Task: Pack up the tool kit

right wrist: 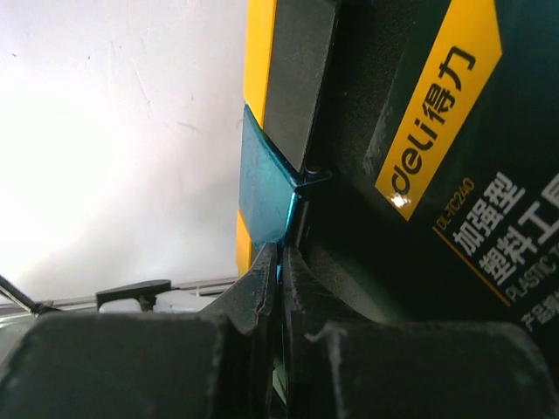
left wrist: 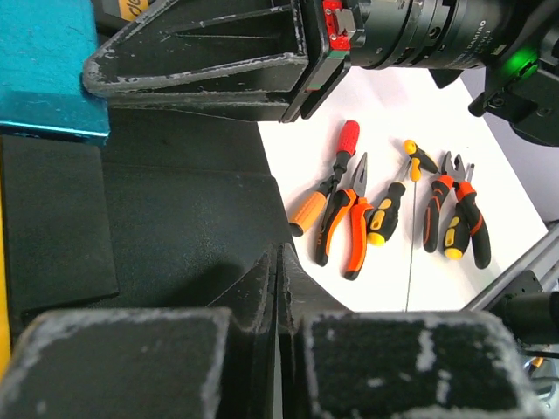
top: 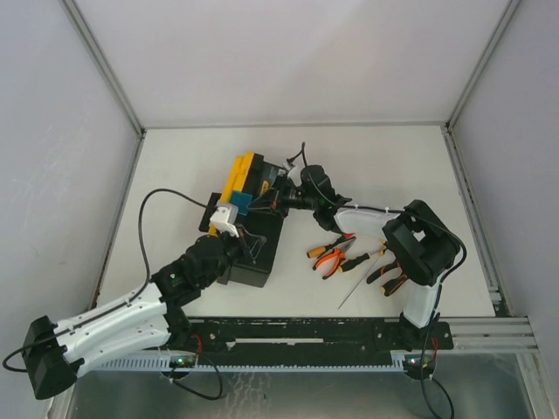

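The black tool box (top: 253,274) with yellow trim stands left of the table's middle, its lid down. A blue latch (right wrist: 265,188) sits at the lid's edge. My right gripper is shut, its fingertips right at the latch's edge; whether the thin edge lies between them is unclear. Over the box's dark top, my left gripper is shut with nothing between its fingers. On the table right of the box lie orange-black pliers (left wrist: 348,209), a red-and-orange-handled tool (left wrist: 313,209), yellow-black screwdrivers (left wrist: 385,215) and more pliers (left wrist: 472,214).
My right arm (top: 362,218) reaches across above the loose tools. The white table (top: 196,144) is bare at the back and back right. A dark rail (top: 288,330) runs along the front edge.
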